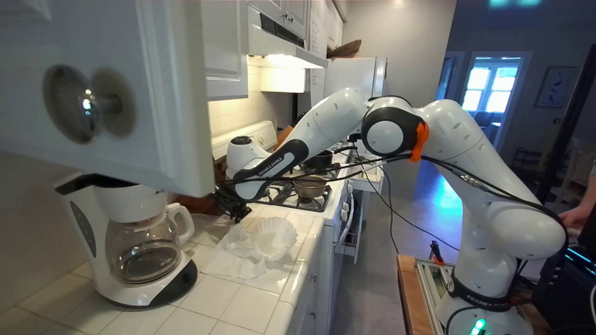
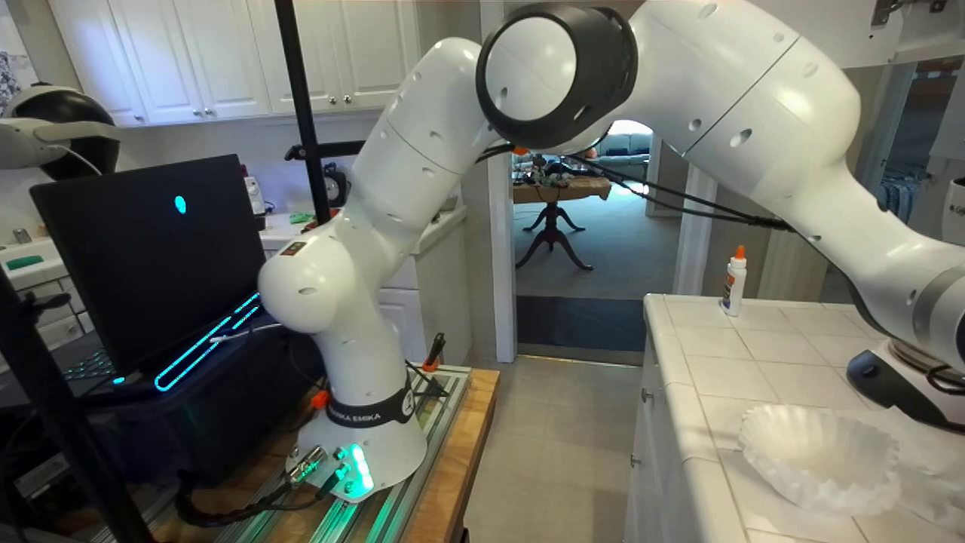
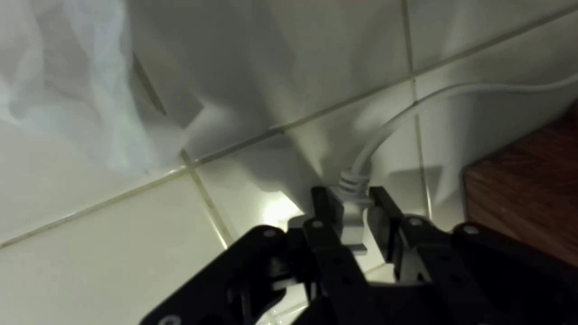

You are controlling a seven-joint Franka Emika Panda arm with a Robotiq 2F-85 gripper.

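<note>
In the wrist view, a white plug on a white cord sits between the dark fingers of my gripper, which is shut on it. The cord runs from the plug's ribbed end toward the upper right. Exterior view 1 has the gripper low over the tiled counter, behind the coffee maker; the plug is too small to make out there. In exterior view 2 the gripper is out of frame.
White fluted paper filters lie on the counter close to the gripper. A brown wooden object borders the cord on the right. The stove with a pot stands beyond, and an open cabinet door hangs above the coffee maker.
</note>
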